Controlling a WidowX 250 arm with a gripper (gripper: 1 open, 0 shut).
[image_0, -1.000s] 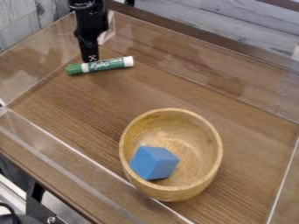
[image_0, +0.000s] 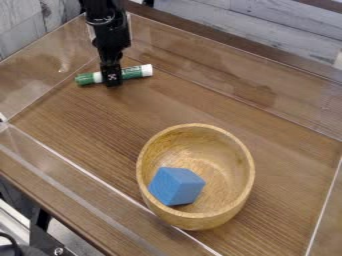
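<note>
The black gripper (image_0: 112, 74) reaches down from the top left onto a green cylindrical object (image_0: 135, 72) with a white label, lying on the wooden table at upper left. Its fingertips are at the object's middle; whether they are closed on it is too small to tell.
A light wooden bowl (image_0: 219, 195) with a blue block (image_0: 175, 186) in it stands at the lower right. The middle and right of the table (image_0: 254, 80) are otherwise bare. Raised edges run along the left and far sides.
The gripper has moved down from above and behind the green object to its middle. The bowl and block are unchanged.
</note>
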